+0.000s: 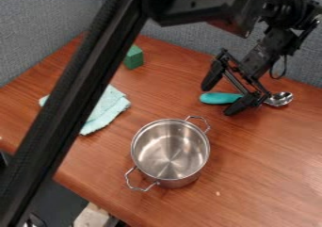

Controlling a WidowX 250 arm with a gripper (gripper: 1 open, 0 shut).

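My black gripper (pixel 232 94) is at the upper right, its fingers spread apart just over a utensil with a teal handle (pixel 219 98) and a metal head (pixel 280 99) lying on the wooden table. Whether anything is between the fingertips is hard to tell. A steel pot (pixel 169 153) with two handles stands in the lower middle.
A light teal cloth (pixel 104 111) lies to the left, partly hidden by the dark arm bar. A green block (pixel 134 57) sits at the back left. The table's right front is clear. A grey padded wall (pixel 201 38) runs along the back.
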